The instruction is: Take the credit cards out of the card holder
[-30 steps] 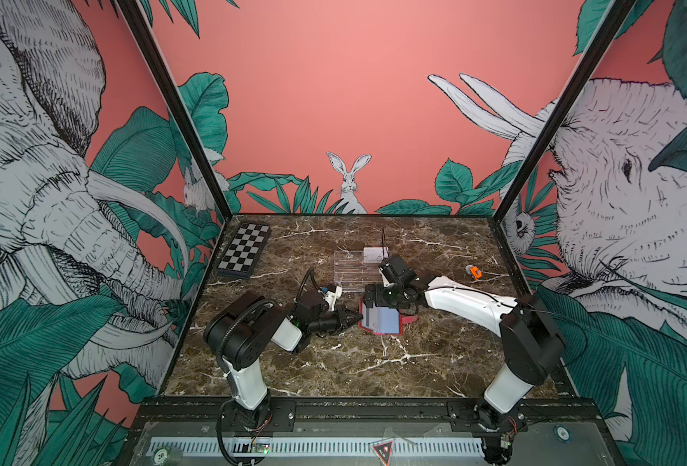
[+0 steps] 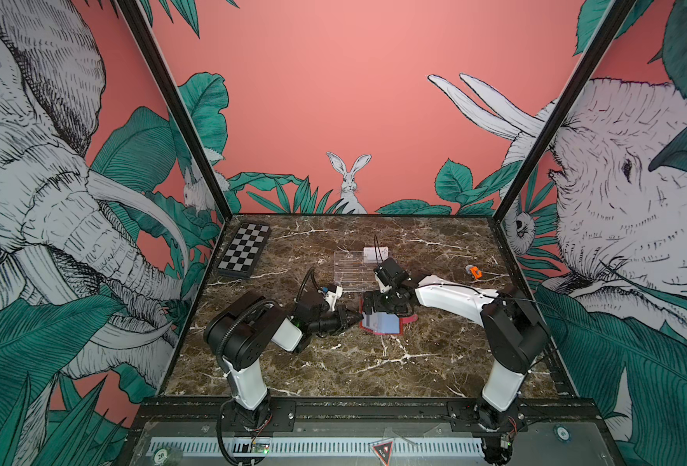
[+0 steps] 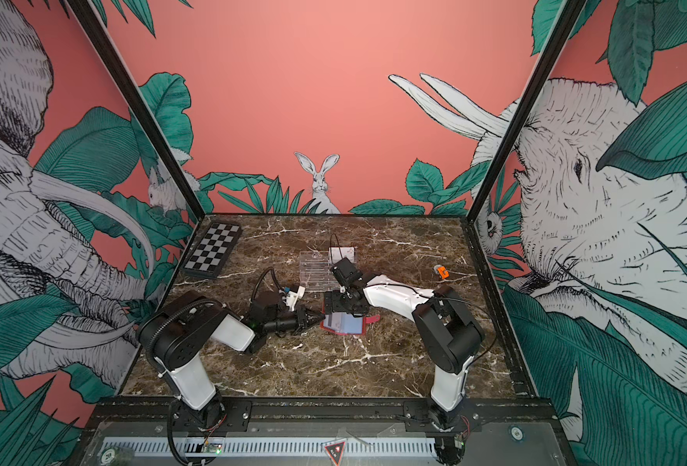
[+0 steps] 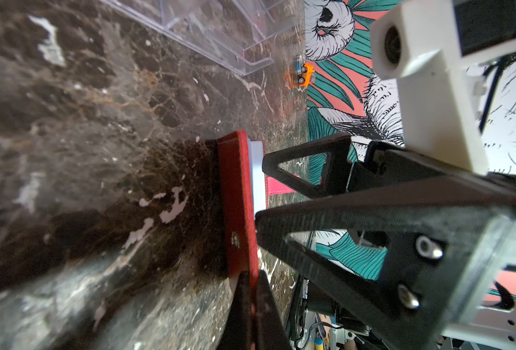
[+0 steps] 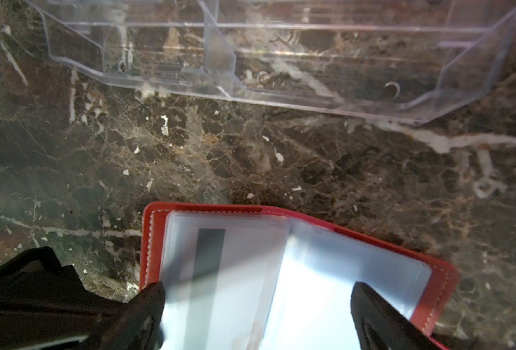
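Observation:
The red card holder lies spread on the table with pale cards in clear sleeves; the card in its left sleeve has a dark stripe. At the holder's left edge, my left gripper is shut on the raised red cover, which shows between its fingertips. Over the holder is my right gripper, fingers spread apart, with no card seen between them. One of its fingertips is close to the cover's inner side in the left wrist view; whether it touches cannot be told.
A clear plastic rack stands just behind the holder, with a white object beside it. A chequered board is at the back left, an orange toy at the right. The front of the table is bare.
My right gripper has moved down and a little toward the front over the card holder. The left arm and the holder look unmoved.

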